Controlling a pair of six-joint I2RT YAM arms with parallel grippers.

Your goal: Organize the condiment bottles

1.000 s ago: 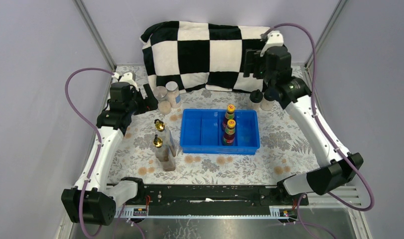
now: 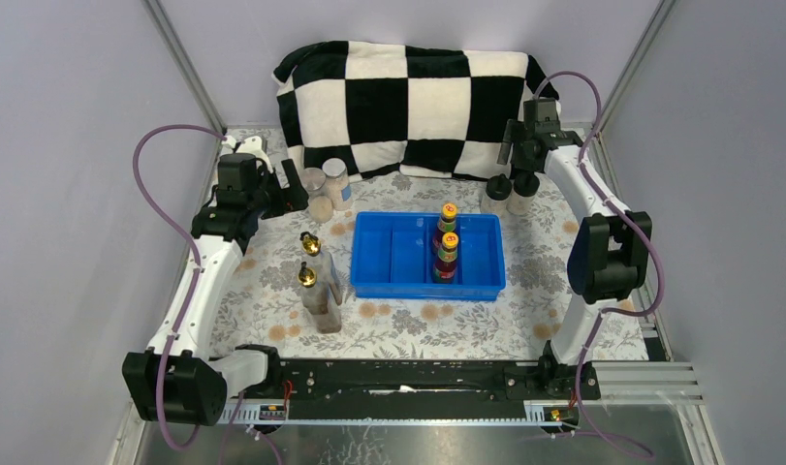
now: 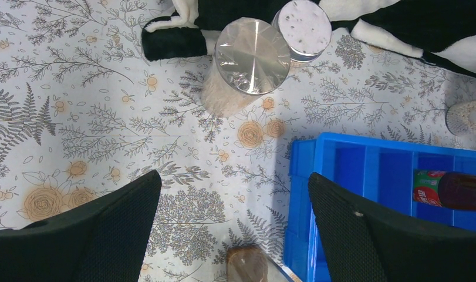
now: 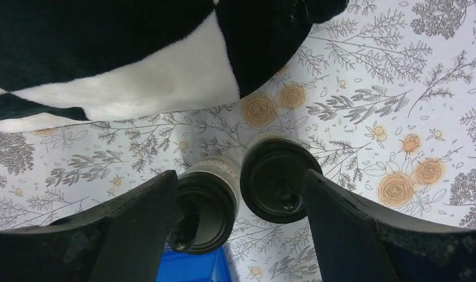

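Observation:
Two yellow-capped sauce bottles (image 2: 447, 257) stand in a right-hand compartment of the blue bin (image 2: 373, 281). Two black-lidded jars stand side by side behind the bin's right end: a left jar (image 4: 203, 208) and a right jar (image 4: 276, 179). Over them is my right gripper, part open, its fingers (image 4: 124, 223) on either side of the pair and nothing clearly gripped. My left gripper stands open and empty, near a metal-lidded jar (image 3: 253, 56) and a white-lidded jar (image 3: 303, 26). Two gold-topped bottles (image 2: 321, 305) stand left of the bin.
A checkered black-and-white cloth (image 2: 408, 107) lies heaped along the back wall, close behind the jars. The bin's left and middle compartments look empty. Patterned table surface (image 2: 553, 291) is clear to the right of the bin.
My right gripper has come down toward the black-lidded jars. The left arm has shifted slightly; the bottles and bin have stayed put.

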